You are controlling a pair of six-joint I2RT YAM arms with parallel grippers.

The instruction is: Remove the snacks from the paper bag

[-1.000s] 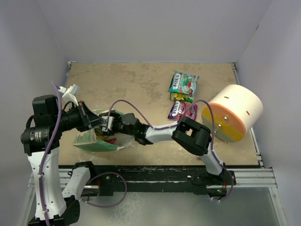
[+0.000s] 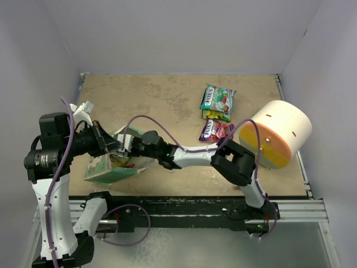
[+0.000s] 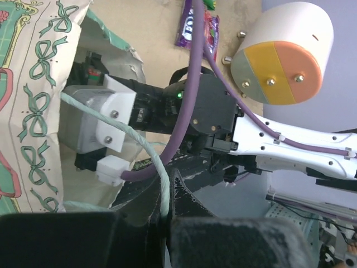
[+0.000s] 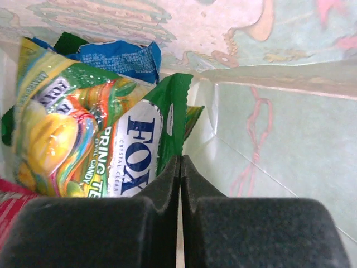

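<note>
The paper bag [image 2: 103, 170] lies at the table's left front, its green-and-cream side printed with bows [image 3: 34, 111]. My left gripper is shut over it, a pale cord handle running to between its fingertips. My right gripper reaches into the bag, shut with nothing visible between its fingers. Its tips touch or nearly touch a green FOX snack packet [image 4: 134, 145]; a blue packet [image 4: 117, 58] and a red one [image 4: 14, 206] lie beside that inside.
Snack packets, teal [image 2: 217, 97] and purple [image 2: 211, 129], lie on the table's right middle. A white cylinder with coloured end [image 2: 279, 128] stands at the right. The back middle of the table [image 2: 145, 95] is clear.
My right arm has shifted slightly in and around the bag, its purple cable moving with it. My left arm has shifted slightly to the left and down.
</note>
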